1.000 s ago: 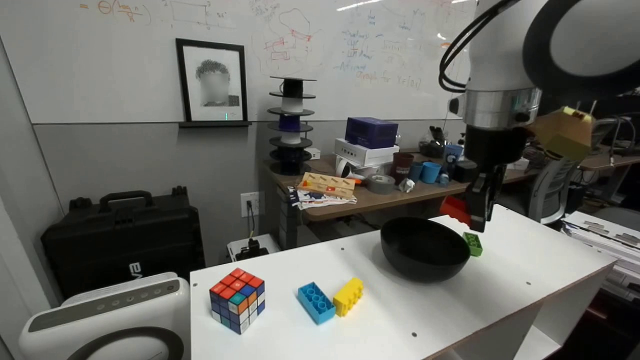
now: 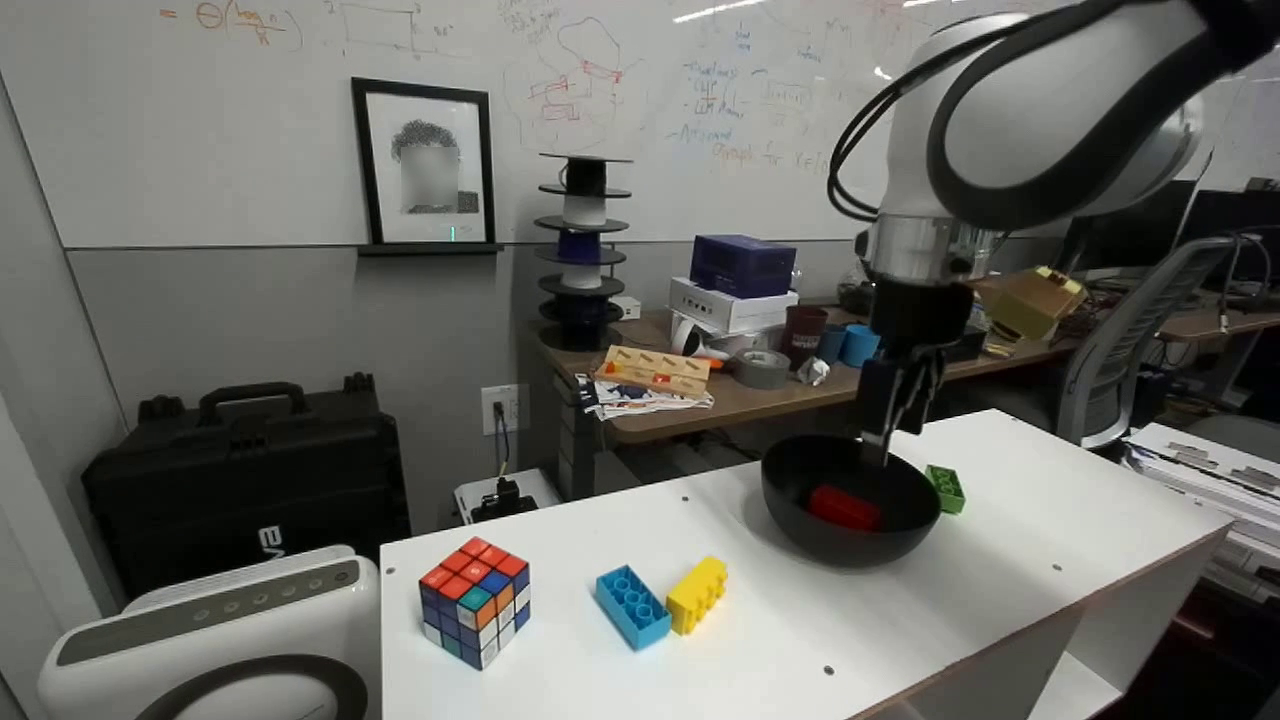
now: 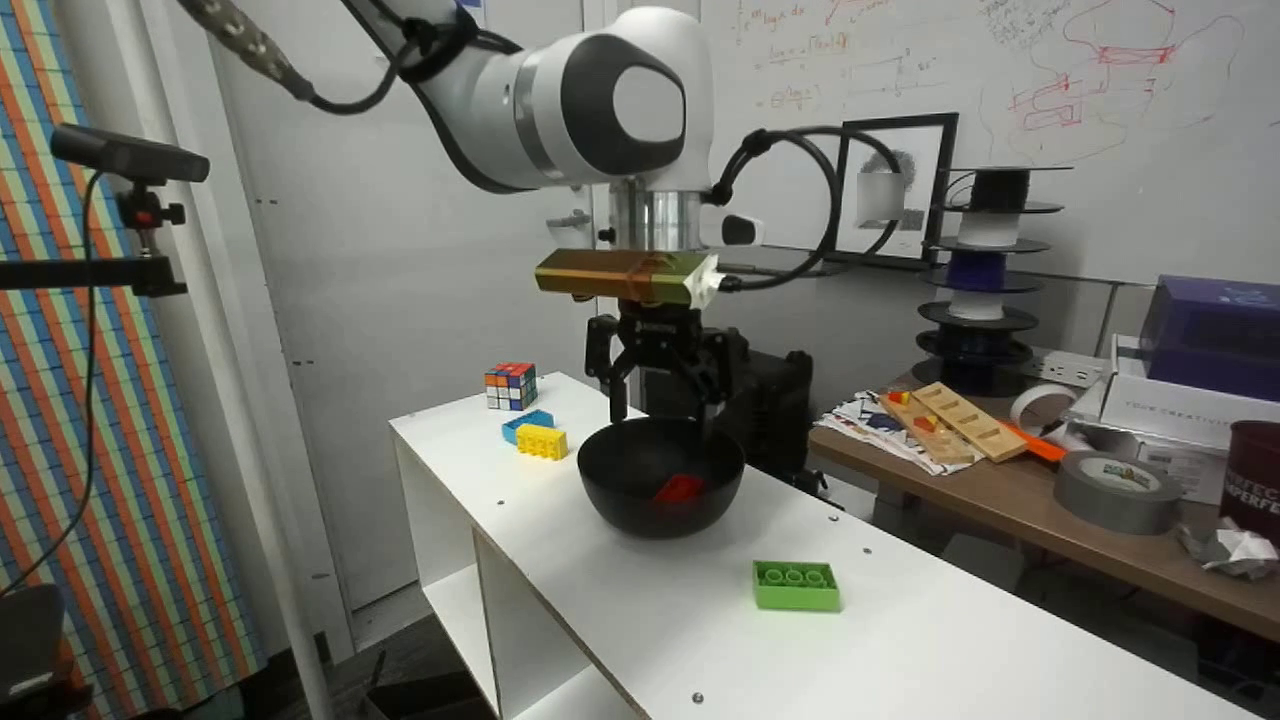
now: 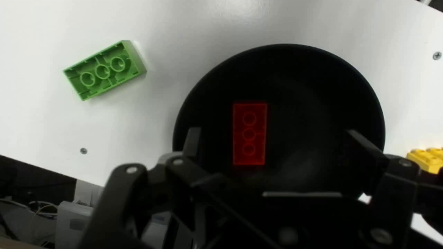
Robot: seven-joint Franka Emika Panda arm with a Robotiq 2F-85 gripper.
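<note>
Inside the black bowl (image 2: pixel 798 516) lies a red brick (image 2: pixel 843 508), its hollow side facing up in the wrist view, where the red brick (image 4: pixel 249 135) rests on the bowl's floor. My gripper (image 3: pixel 662 414) points down over the bowl (image 3: pixel 648 516), its fingers spread wide near the rim. In the wrist view the two fingers (image 4: pixel 193 143) stand far apart on either side of the red brick, with nothing held between them. A green brick (image 4: pixel 104 70), hollow side up, sits on the white table just outside the bowl.
A blue brick (image 2: pixel 632 607) and a yellow brick (image 2: pixel 697 594) lie close together on the table, with a Rubik's cube (image 2: pixel 475 600) farther left. The white table (image 3: pixel 960 654) is bare beyond the green brick. Behind it stands a cluttered desk (image 2: pixel 660 422).
One second ago the red brick was held in my gripper above the table, to the bowl's right. Now the brick is in the bowl, let go, and the arm has moved left over it.
</note>
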